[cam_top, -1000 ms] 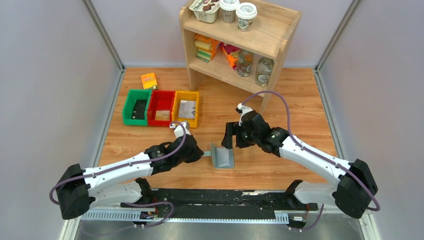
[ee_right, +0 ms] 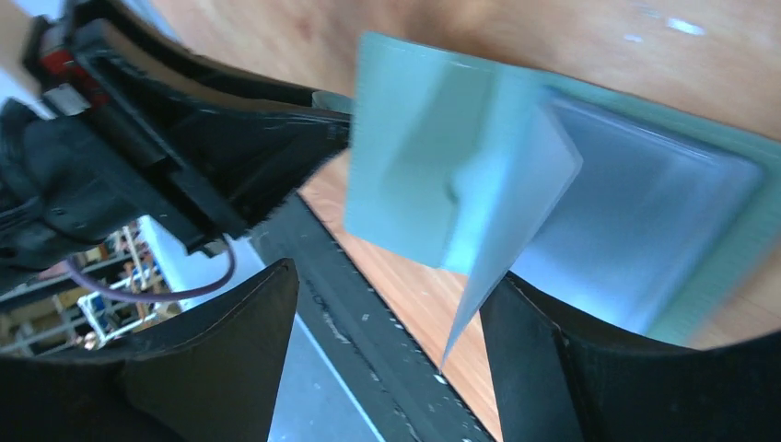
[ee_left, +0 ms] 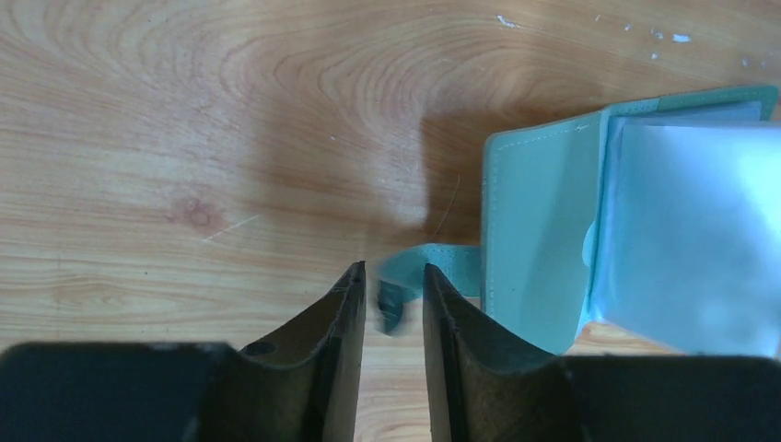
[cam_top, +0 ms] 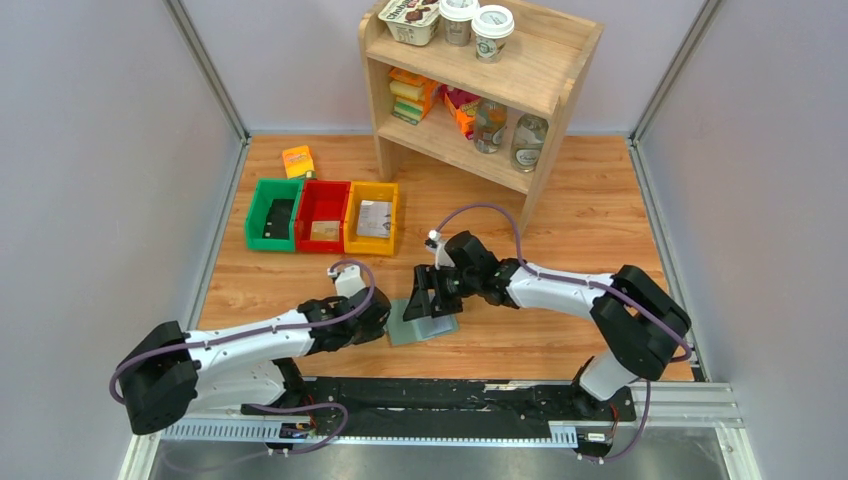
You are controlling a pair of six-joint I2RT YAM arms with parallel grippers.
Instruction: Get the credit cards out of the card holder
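The light-green card holder (cam_top: 403,331) lies open on the wood, with translucent sleeves (ee_left: 686,226) and bluish contents (ee_right: 631,221); individual cards cannot be told apart. My left gripper stands part open at the holder's left side, its strap (ee_left: 451,267) just beyond the fingertips. My right gripper is open above the holder (cam_top: 425,290), with a raised sleeve (ee_right: 516,203) near one finger; whether they touch I cannot tell. In the right wrist view, the left gripper reaches beside the holder's edge.
Green (cam_top: 257,240), red (cam_top: 310,202) and yellow (cam_top: 385,192) bins stand behind the left arm. A wooden shelf (cam_top: 520,80) with cups and bottles stands at the back. The right floor area is fairly clear.
My right gripper has moved left and toward the front, over the holder. The left gripper drew slightly left and frontward. The holder has turned and shifted left.
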